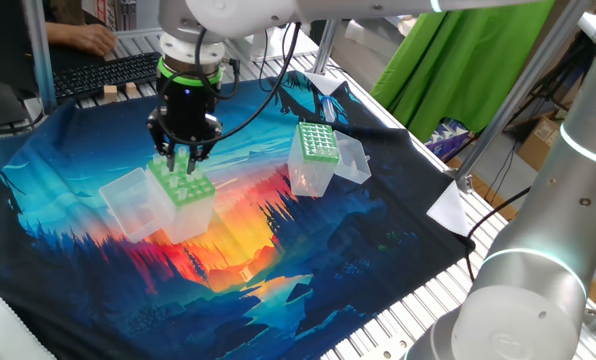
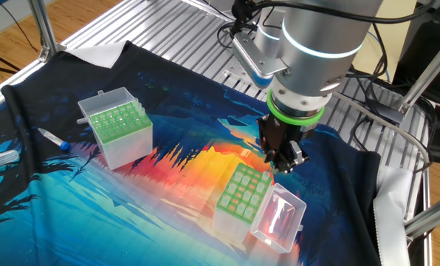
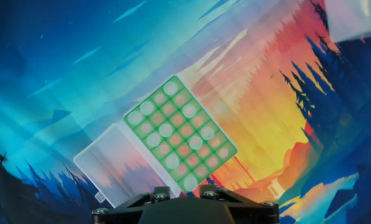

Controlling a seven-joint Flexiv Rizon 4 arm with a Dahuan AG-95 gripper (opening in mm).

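Observation:
My gripper (image 1: 181,165) hangs just above a clear box with a green grid rack (image 1: 183,188), its fingers pointing down. In the wrist view, its two fingertips stand apart at the bottom edge, with nothing seen held between them. The rack (image 3: 180,134) holds several whitish tubes or tips in some holes, while other holes look empty. Beside it lies the box's open clear lid (image 3: 120,163). In exterior view 2, a second clear box with a green rack (image 2: 121,122) stands apart, its lid open behind it.
A patterned cloth (image 2: 94,222) covers the table. A blue-capped pen (image 2: 54,139) lies near the second box. A keyboard (image 1: 108,73) and a person's hand (image 1: 86,38) are at the far edge. Cloth between and around the boxes is mostly clear.

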